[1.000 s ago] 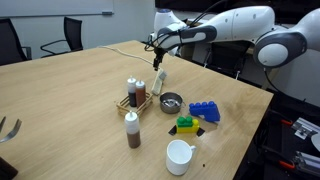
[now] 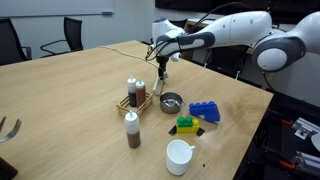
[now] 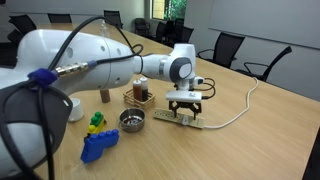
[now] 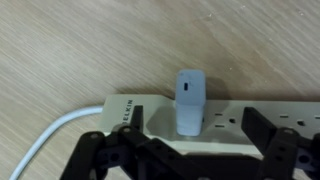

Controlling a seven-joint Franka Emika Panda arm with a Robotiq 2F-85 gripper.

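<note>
A white power strip (image 4: 240,118) marked BELKIN lies on the wooden table, its white cord (image 4: 60,122) leading off to the left in the wrist view. Plugged into the strip is a small grey block-like charger (image 4: 190,100) with a hole near its upper end. My gripper is open low over the strip, a black finger (image 4: 257,130) on the right of the grey piece and the other on its left, with gaps showing between. The gripper (image 3: 185,108) also appears over the strip (image 3: 166,114) in exterior view 2.
Near the strip stand a metal bowl (image 2: 171,104) and a wooden caddy (image 2: 125,104) with bottles. Blue blocks (image 2: 205,111), green-yellow blocks (image 2: 186,126), a white mug (image 2: 179,158) and a lone bottle (image 2: 133,130) are nearer the front. The table's left side is largely clear.
The gripper has come down toward the power strip and shifted slightly right in exterior view 1. The strip and the other objects appear unmoved.
</note>
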